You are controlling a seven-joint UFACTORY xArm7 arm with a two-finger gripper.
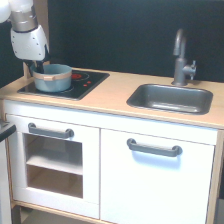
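Note:
A grey-blue pot [53,78] sits upright on the black cooktop [88,84] at the back left of the toy kitchen. Over the pot's left rear rim is my gripper [40,67], reaching down from the white arm at the upper left. Its dark fingers are small and partly lost against the pot, so neither their opening nor any contact with the rim can be made out.
To the right a metal sink [171,98] with a dark faucet [181,58] is set into the wooden counter [112,95]. Bare counter lies between cooktop and sink. Below are a windowed door [92,170] and a white door [150,185], each with a dark handle.

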